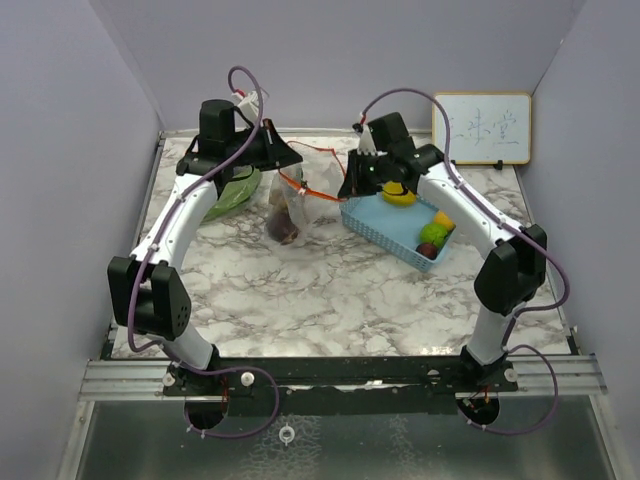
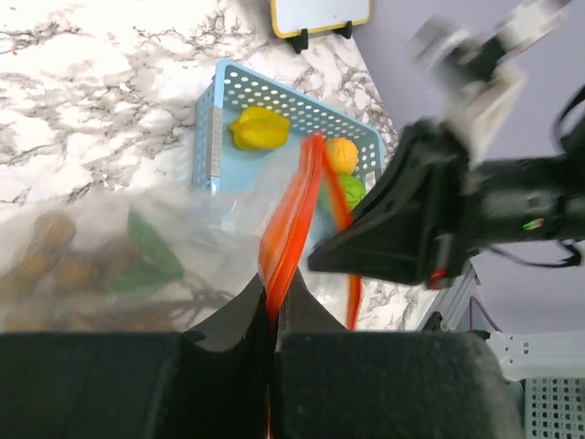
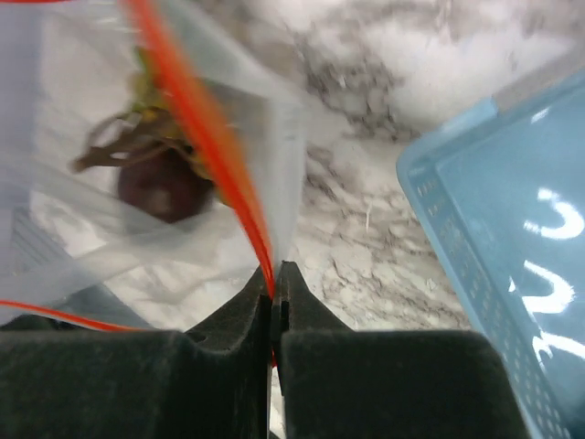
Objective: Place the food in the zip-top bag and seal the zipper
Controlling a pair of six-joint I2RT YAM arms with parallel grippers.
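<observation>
A clear zip bag point(image 1: 300, 205) with orange zipper edge hangs between my grippers, food inside: a dark red round item point(image 3: 164, 183), greens, and brownish round pieces point(image 2: 64, 265) seen through the plastic. My left gripper point(image 1: 280, 155) is shut on the orange edge at one side; its fingers hold the strip upright in the left wrist view. My right gripper point(image 1: 350, 185) is shut on the orange edge at the other side, a little lower in the top view.
A blue basket point(image 1: 390, 220) at right holds a yellow star fruit point(image 2: 260, 128), an orange item, green and dark red items. A green bag point(image 1: 225, 205) lies at left. A whiteboard point(image 1: 480, 127) stands at back right. The front table is clear.
</observation>
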